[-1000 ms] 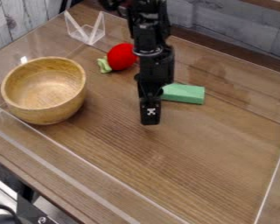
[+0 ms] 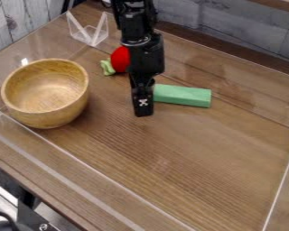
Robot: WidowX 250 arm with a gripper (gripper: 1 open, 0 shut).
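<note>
The black robot gripper (image 2: 144,102) hangs down at the top centre of the camera view, low over the wooden table (image 2: 183,176). A green block (image 2: 186,96) lies just right of its fingertips. A red round object (image 2: 118,60) with a green piece beside it sits behind the gripper, partly hidden by it. Whether the fingers are open or shut is too small to tell.
A large wooden bowl (image 2: 44,95) takes up the left of the table. The front and right of the table are clear. A wall edge runs along the top left.
The gripper has shifted slightly over the last second, away from the camera and a little toward the left. The objects on the table look unmoved.
</note>
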